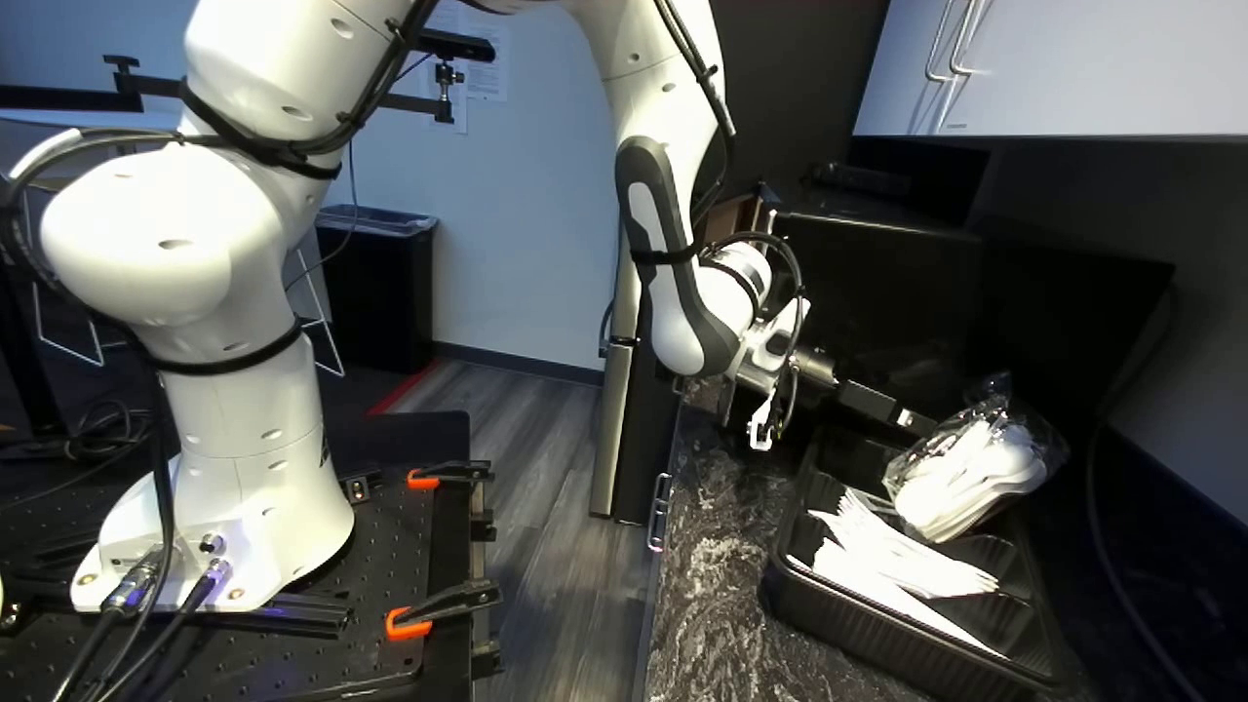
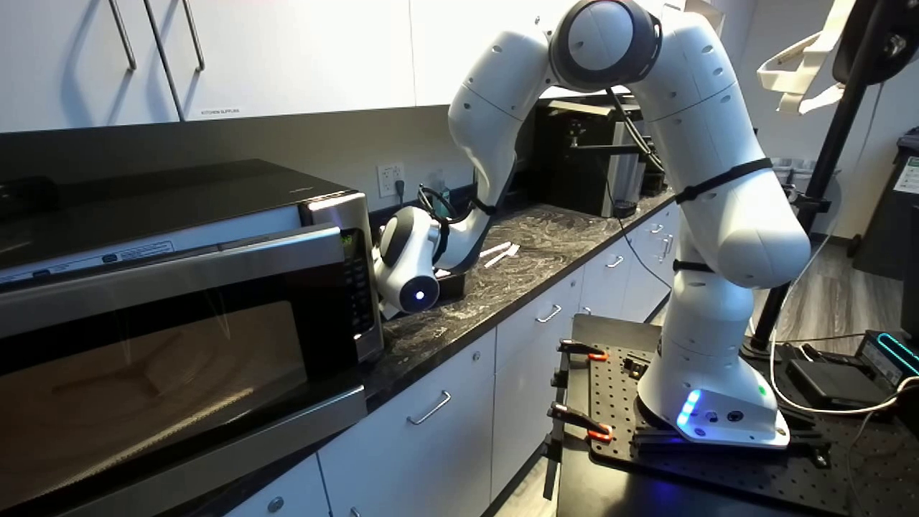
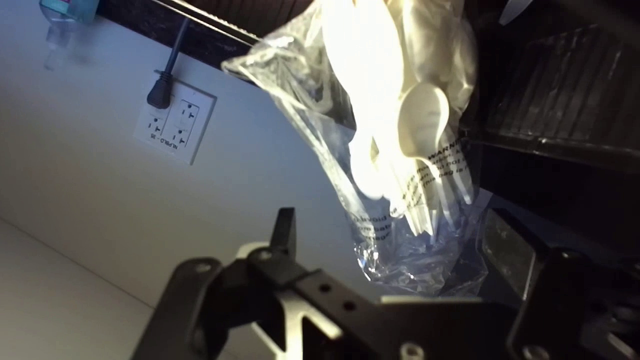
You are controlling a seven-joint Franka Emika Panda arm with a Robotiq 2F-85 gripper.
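Note:
A clear plastic bag of white plastic spoons and forks [image 1: 968,478] leans at the far side of a black tray [image 1: 872,620]. The wrist view shows the bag [image 3: 423,120] close up, its printed film crumpled at the lower end. My gripper stands open, one finger [image 3: 284,233] left of the bag's end and the other finger [image 3: 508,252] to its right. Neither finger is visibly closed on the film; whether one touches it I cannot tell. Loose white forks [image 1: 901,556] lie in the tray's near compartments. Exterior view 2 hides my fingers behind the arm.
A microwave [image 2: 172,345] stands on the counter close beside my wrist. The wall behind carries an outlet [image 3: 180,123] with a plug in it. White cabinets [image 1: 1065,70] hang overhead. Bare dark counter [image 1: 714,585] lies in front of the tray.

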